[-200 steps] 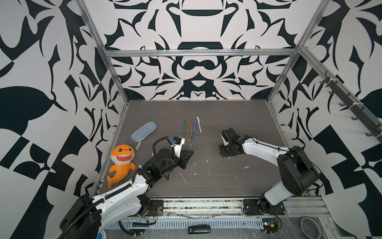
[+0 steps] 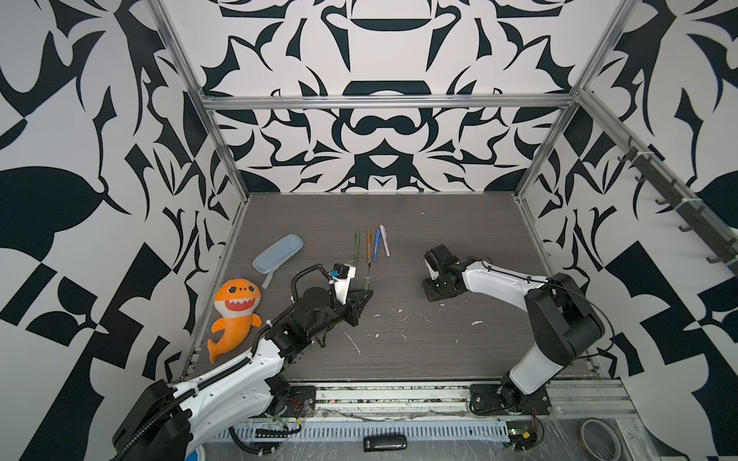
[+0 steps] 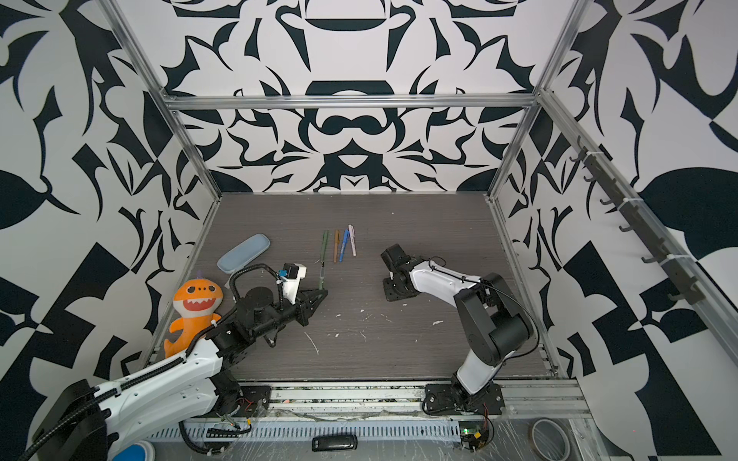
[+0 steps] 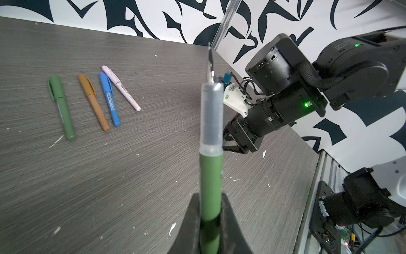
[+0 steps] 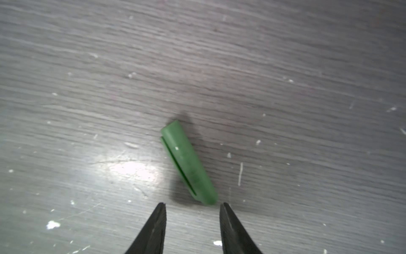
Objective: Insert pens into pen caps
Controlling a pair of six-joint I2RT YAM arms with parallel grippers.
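Observation:
My left gripper is shut on an upright green pen (image 4: pixel 210 173), its bare tip pointing up. In the right wrist view a loose green cap (image 5: pixel 188 163) lies on the table just beyond the open fingertips of my right gripper, nothing between them. A capped green pen (image 4: pixel 62 108), an orange pen (image 4: pixel 93 101), a blue pen (image 4: pixel 109 99) and a pink pen (image 4: pixel 121 88) lie side by side at the middle back of the table.
A blue-grey case (image 2: pixel 276 253) and an orange shark plush (image 2: pixel 234 307) are on the table's left. The table's back right (image 2: pixel 476 219) is clear.
The right arm's elbow has shifted to the left since about a second ago, with small movement at its gripper. The left gripper stays nearly still with the pen.

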